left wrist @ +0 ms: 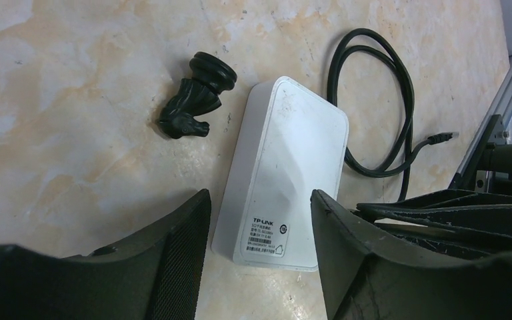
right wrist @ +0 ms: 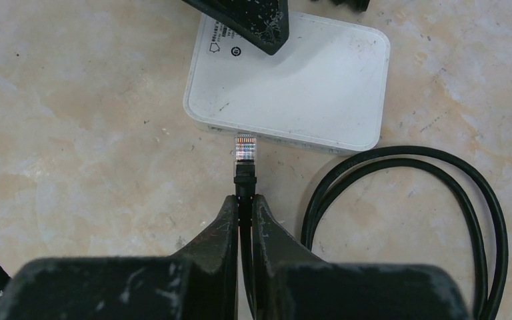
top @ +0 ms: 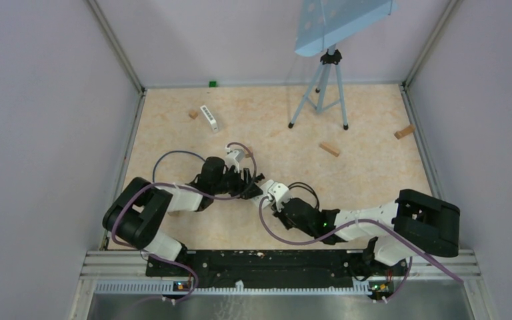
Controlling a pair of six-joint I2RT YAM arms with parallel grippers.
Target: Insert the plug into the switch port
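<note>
The white TP-LINK switch (left wrist: 300, 160) lies flat on the table, label side up. My left gripper is part open at the labelled end, its fingers on either side; contact cannot be judged. Seen from the right wrist, a left finger (right wrist: 267, 30) hangs over the switch (right wrist: 293, 87). My right gripper is shut on a black cable just behind its clear plug (right wrist: 245, 148). The plug points at the switch's port side, its tip right by that edge. The ports are mostly hidden, and whether the tip touches is unclear.
The black cable (right wrist: 487, 220) loops beside the switch, with another plug end (left wrist: 442, 138) lying free. A small black figure (left wrist: 197, 97) rests near the switch's other side. Wooden blocks (top: 329, 149), a white box (top: 209, 119) and a tripod (top: 327, 80) stand farther back.
</note>
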